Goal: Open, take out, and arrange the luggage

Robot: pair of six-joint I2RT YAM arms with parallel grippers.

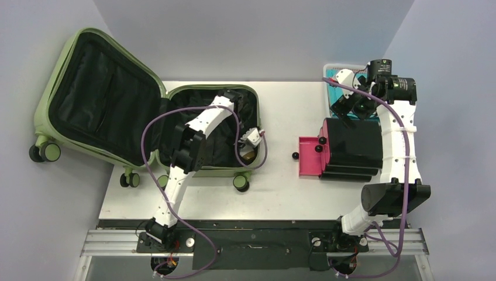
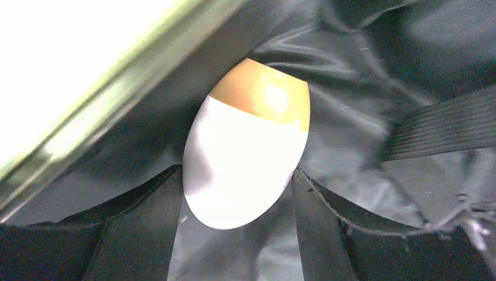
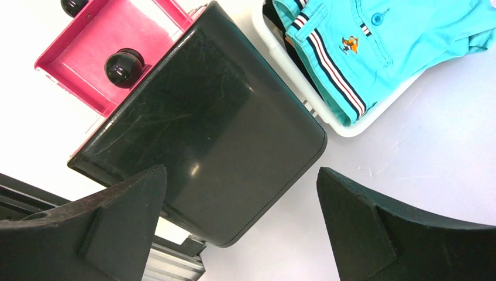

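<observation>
The green suitcase (image 1: 82, 140) lies open on the left, its base lined in black. Low in that base, at the near right corner, my left gripper has a white bottle with a gold band (image 2: 240, 146) between its fingers, which touch or nearly touch its sides; whether they grip it is unclear. My right gripper stands open over the black top of the pink-drawer box (image 3: 199, 129), nothing between its fingers.
A white basket (image 3: 362, 127) with turquoise clothing (image 3: 398, 41) stands behind the box. The pink drawer (image 1: 310, 164) is pulled out toward the middle. Free table (image 1: 281, 199) lies between suitcase and box.
</observation>
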